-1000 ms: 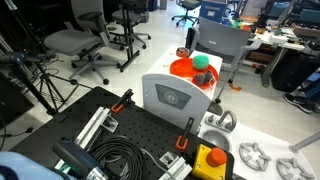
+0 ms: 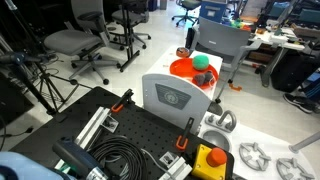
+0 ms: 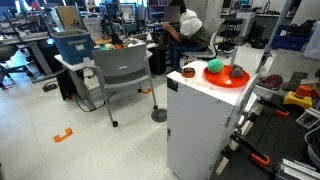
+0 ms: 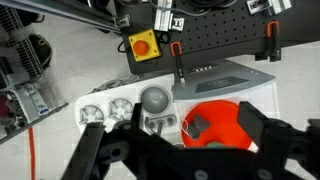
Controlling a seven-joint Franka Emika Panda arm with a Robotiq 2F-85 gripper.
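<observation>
In the wrist view my gripper stands open above the white play counter, its dark fingers spread wide with nothing between them. A red plate (image 4: 234, 116) lies to the right below it, partly hidden by a finger. On that plate sit a small grey object (image 4: 197, 126) and a green round object (image 3: 215, 66). Nearer the left finger is the grey toy sink (image 4: 155, 98) with its faucet (image 2: 229, 121). Toy burners (image 2: 250, 155) are set in the counter past the sink. I cannot make out the gripper in either exterior view.
A grey upright panel (image 2: 175, 98) stands between the plate and the black perforated base (image 2: 146, 134). A yellow box with a red button (image 2: 211, 158) sits beside the sink. Coiled black cable (image 2: 119, 157) lies on the base. A small brown object (image 3: 188, 72) rests near the plate.
</observation>
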